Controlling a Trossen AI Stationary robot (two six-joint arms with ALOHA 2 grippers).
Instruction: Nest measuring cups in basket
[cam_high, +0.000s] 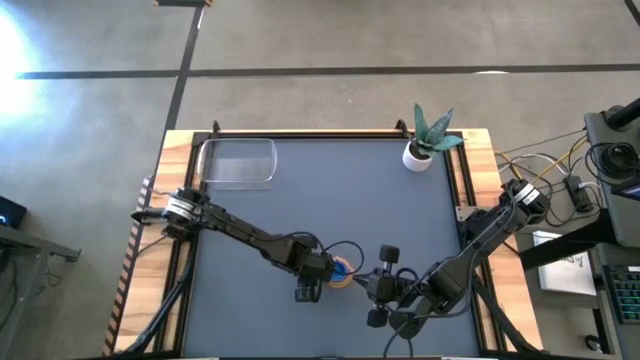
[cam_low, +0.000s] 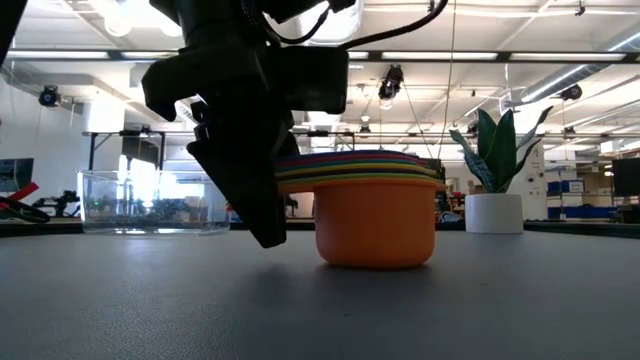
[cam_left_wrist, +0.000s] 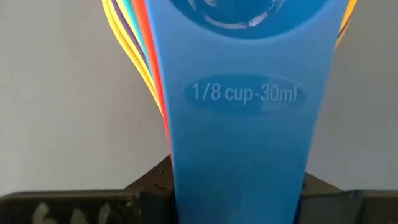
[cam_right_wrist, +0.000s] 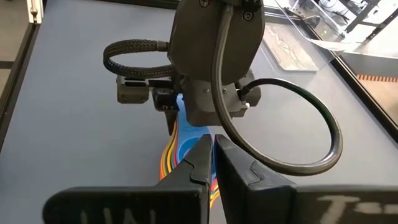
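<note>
The measuring cups are nested in one stack, an orange cup (cam_low: 375, 225) at the bottom and a small blue one (cam_left_wrist: 245, 124) marked 1/8 cup on top. My left gripper (cam_high: 325, 283) is shut on the stacked handles, its fingers (cam_left_wrist: 155, 180) pressed against both sides. In the low view the orange cup's base stands on or very near the table. My right gripper is shut with nothing between its fingertips, near the cups' bowl end. At the back left stands the clear basket (cam_high: 238, 185), empty.
A potted plant (cam_high: 428, 138) in a white pot stands at the back right. The grey table (cam_high: 340, 200) is clear between cups and basket. A black frame (cam_high: 330, 134) edges the table.
</note>
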